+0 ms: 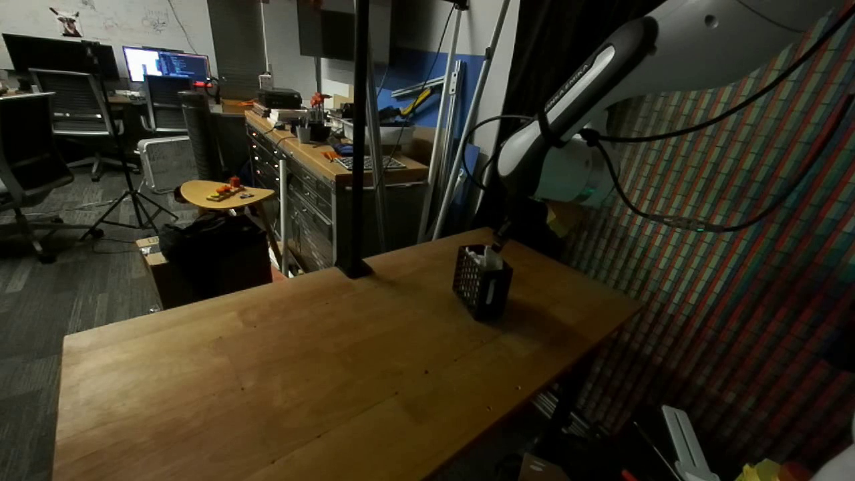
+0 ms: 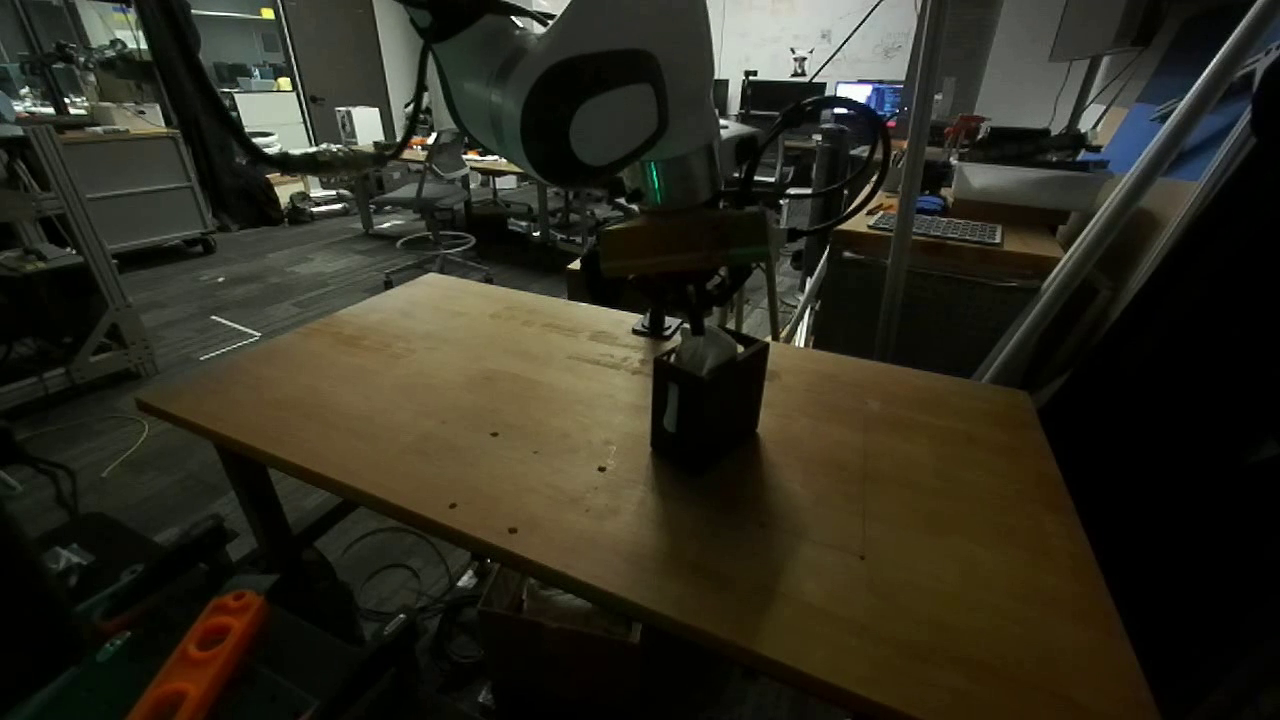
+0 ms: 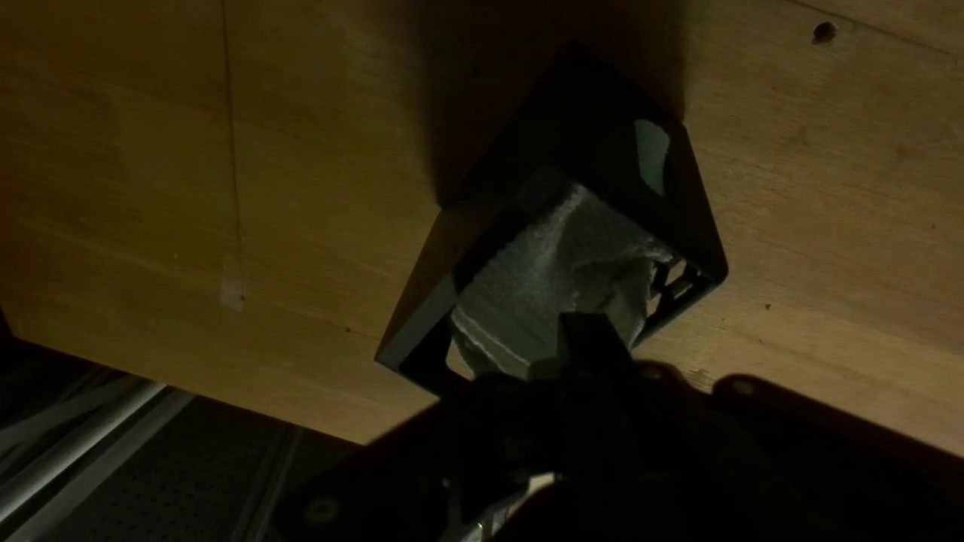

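Note:
A black basket (image 1: 482, 282) with perforated sides stands upright on the wooden table. Inside it sits a crumpled pale grey cloth (image 3: 565, 275), its top reaching the rim. My gripper (image 1: 499, 239) points down at the basket's opening, and in the wrist view its dark fingers (image 3: 592, 342) overlap the near part of the cloth. The fingers are shut with a bit of the cloth between them, though darkness hides most of the grip. From the second exterior side, the fingertips meet the top of the white-looking cloth bundle (image 2: 704, 349).
Bare wooden table (image 1: 264, 369) surrounds the basket, with wide free room on its left in the first exterior view. A black post (image 1: 358, 160) rises at the table's back edge. A patterned curtain (image 1: 721, 264) hangs close behind the arm.

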